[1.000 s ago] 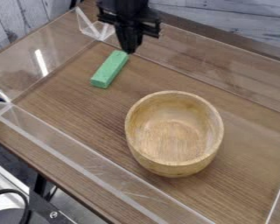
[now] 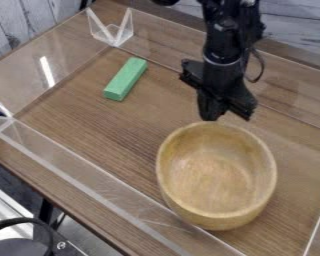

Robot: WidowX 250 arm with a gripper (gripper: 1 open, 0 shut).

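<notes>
A black robot arm hangs from the top centre, its gripper [image 2: 208,108] low over the table just behind a large light wooden bowl [image 2: 216,178]. The gripper looks shut, and I see nothing held in it, though its dark fingertips are hard to make out. A green block [image 2: 124,79] lies on the table to the upper left of the gripper, apart from it.
A clear plastic piece [image 2: 112,27] stands at the back left. The wooden table [image 2: 69,110] is bare at left and right. A clear strip runs along the front left edge, with black cables beyond it.
The gripper has moved right and toward the front, away from the green block's area to just behind the bowl. The green block stays where it was.
</notes>
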